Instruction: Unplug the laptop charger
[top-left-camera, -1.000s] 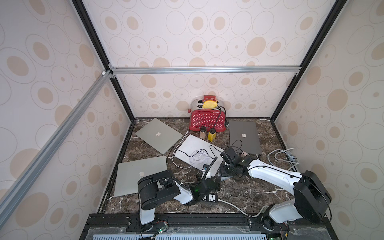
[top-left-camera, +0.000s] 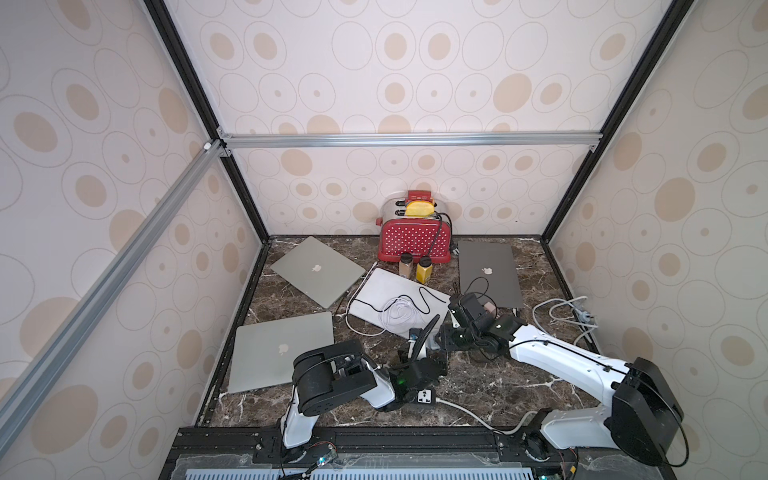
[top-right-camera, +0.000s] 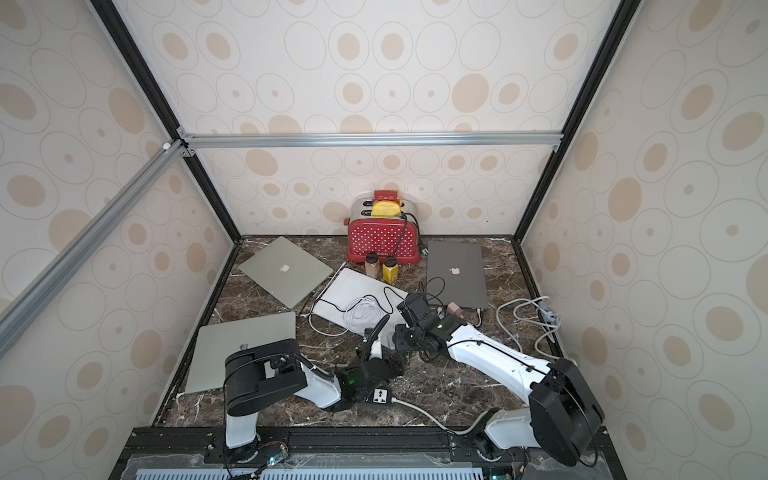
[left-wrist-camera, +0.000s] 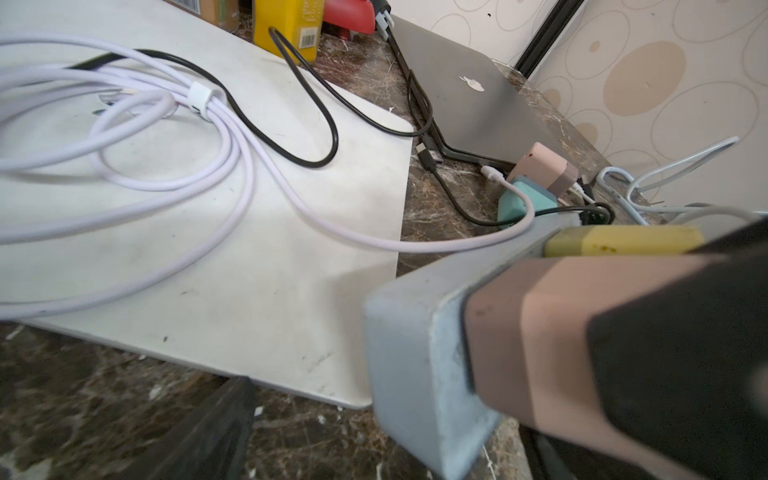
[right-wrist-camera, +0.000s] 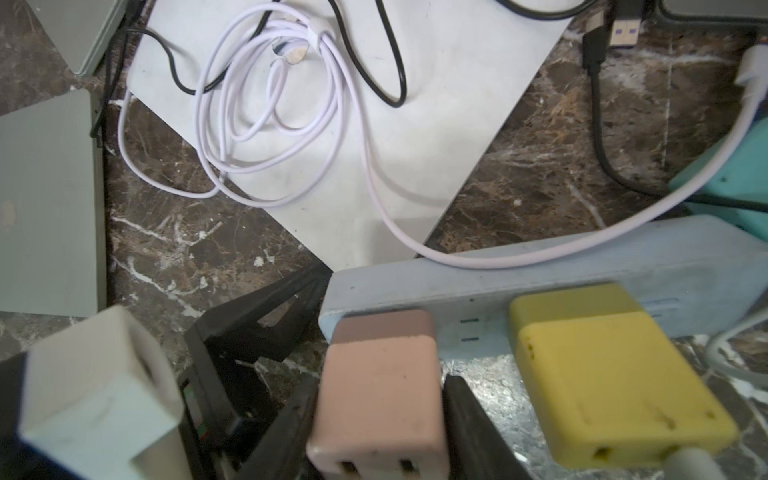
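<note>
A pink charger (right-wrist-camera: 376, 360) sits in the end of a pale blue-grey power strip (right-wrist-camera: 472, 296), a yellow charger (right-wrist-camera: 616, 376) beside it. My right gripper is open around the pink charger, one finger on either side. In the left wrist view a dark finger (left-wrist-camera: 680, 352) of the right gripper covers part of that charger. The left gripper stands open, its fingers low on either side of the strip's near end; whether they touch it is unclear. A teal charger (left-wrist-camera: 528, 200) and a second pink one (left-wrist-camera: 544, 172) lie farther along the strip.
A coiled white cable (left-wrist-camera: 232, 152) rests on a white laptop (left-wrist-camera: 320, 296), one end running across the strip. Grey laptops (top-left-camera: 284, 348) lie at left, a dark one (top-left-camera: 489, 276) at right. The red toaster (top-left-camera: 414, 240) stands behind two jars. A white-socket strip (top-left-camera: 425, 396) lies in front.
My left arm has moved slightly right and forward. The right arm's elbow has shifted right and toward the front, while its gripper stays near the strip.
</note>
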